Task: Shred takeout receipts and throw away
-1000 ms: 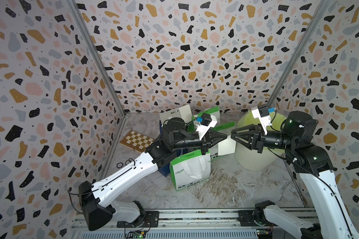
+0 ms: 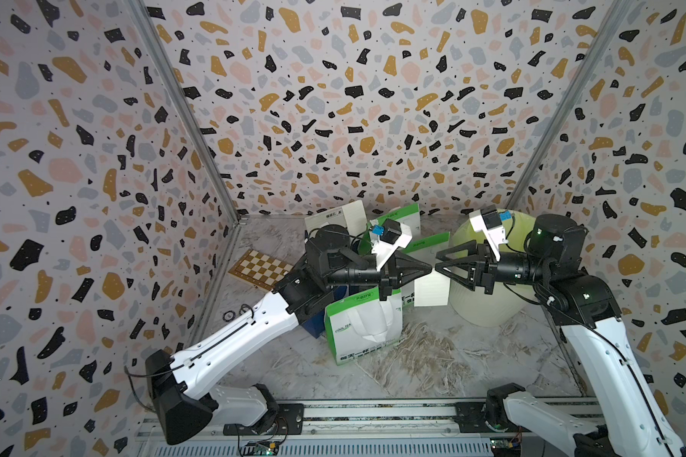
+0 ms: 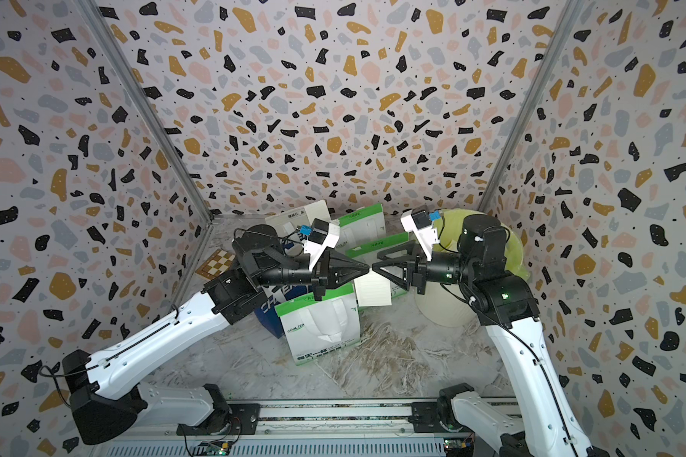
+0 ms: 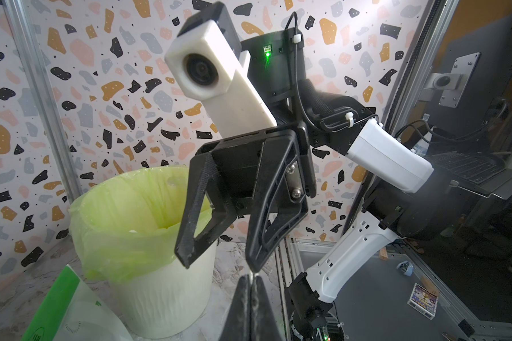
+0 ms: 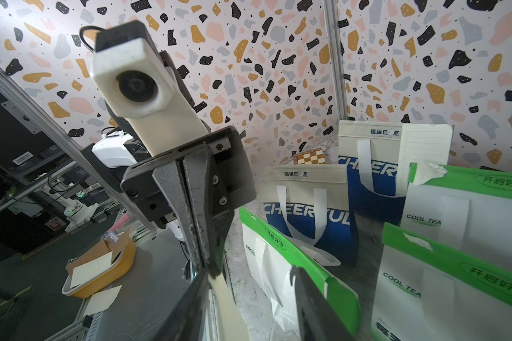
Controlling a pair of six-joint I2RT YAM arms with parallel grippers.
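A white paper receipt (image 2: 430,289) (image 3: 372,291) hangs from the tips of my left gripper (image 2: 428,268) (image 3: 366,268), which is shut on it; in the right wrist view it drops edge-on below those tips. My right gripper (image 2: 442,263) (image 3: 379,266) faces it, open, its fingers just short of the left tips and around the receipt's upper end. The bin (image 4: 153,289) with a yellow-green liner (image 4: 119,216) stands at the right, behind the right arm.
Several takeout bags, green-white (image 2: 362,327) and blue (image 5: 372,176), crowd the middle and back; some carry paper slips. A checkered board (image 2: 255,266) lies at the left. The front middle of the marble table (image 2: 465,358) is clear.
My right gripper has moved left toward the left gripper. The receipt between them now hangs down straighter. The left arm is nearly still.
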